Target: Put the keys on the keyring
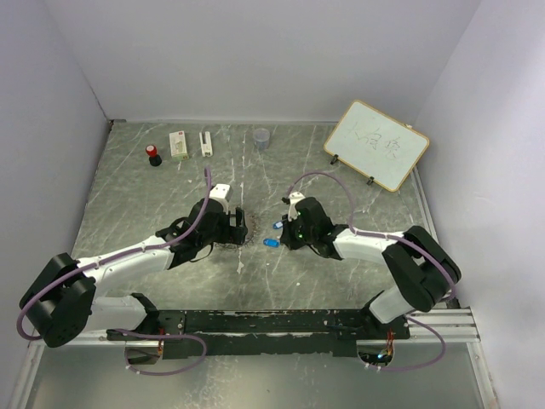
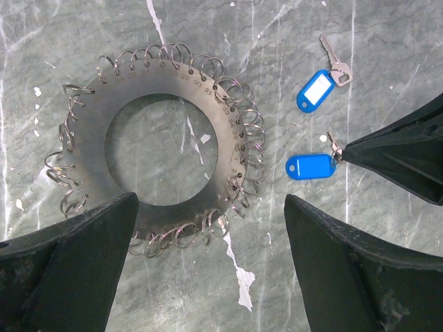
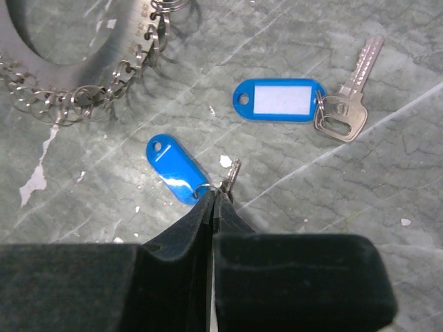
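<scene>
The keyring, a flat metal ring (image 2: 90,135) edged with several small wire loops, lies flat between the fingers of my open left gripper, which hold nothing. To its right, a blue tag (image 3: 173,166) lies on the table with a small key (image 3: 234,173) at its end. My right gripper is shut, its tips right at that key's head and the tag's wire ring; they cover part of the key, and no grip on it can be made out. Farther back lies a second blue tag (image 3: 282,99) with a white label, joined to a silver key (image 3: 349,104).
A whiteboard (image 1: 377,145) leans at the back right. At the back are a clear cup (image 1: 261,138), two white boxes (image 1: 179,144) and a red-topped black object (image 1: 153,156). The table front is clear.
</scene>
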